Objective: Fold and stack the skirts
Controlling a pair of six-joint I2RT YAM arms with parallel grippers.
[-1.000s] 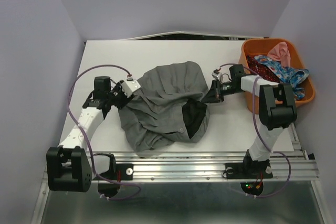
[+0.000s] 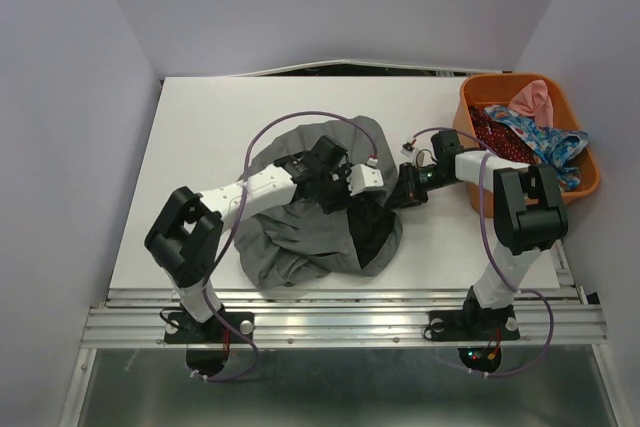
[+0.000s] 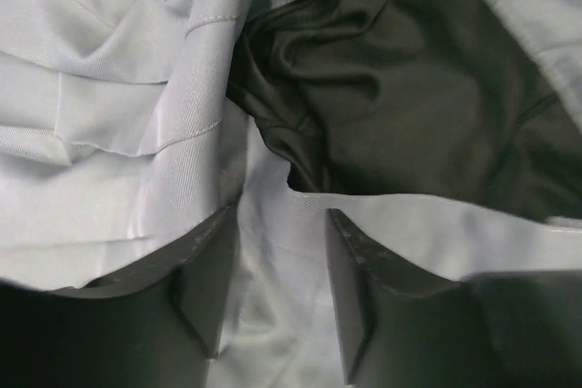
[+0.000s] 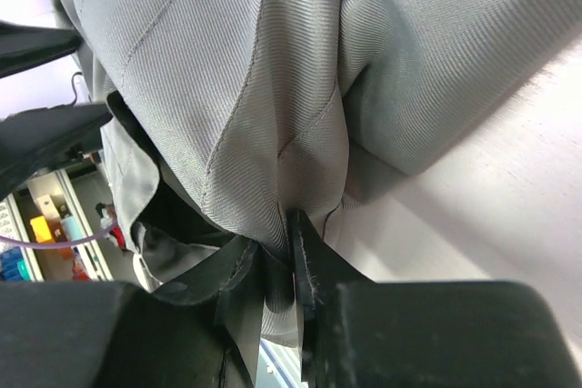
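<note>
A crumpled grey skirt [image 2: 300,247] with a dark inner patch [image 2: 370,234] covers the middle of the white table. My left gripper is over it near that dark patch, fingers apart, grey cloth beneath them. My right gripper is at the skirt's right edge, its fingers close round a bunched fold of grey cloth; whether they grip it is unclear. In the right wrist view the left gripper's dark fingers show at the upper left.
An orange bin [image 2: 478,92] with red, blue and pink cloths stands at the back right. The white table [image 2: 200,107] is clear at the back left and front right.
My left gripper has moved right from the skirt's left side to its middle, near the right gripper. The right gripper has barely moved.
</note>
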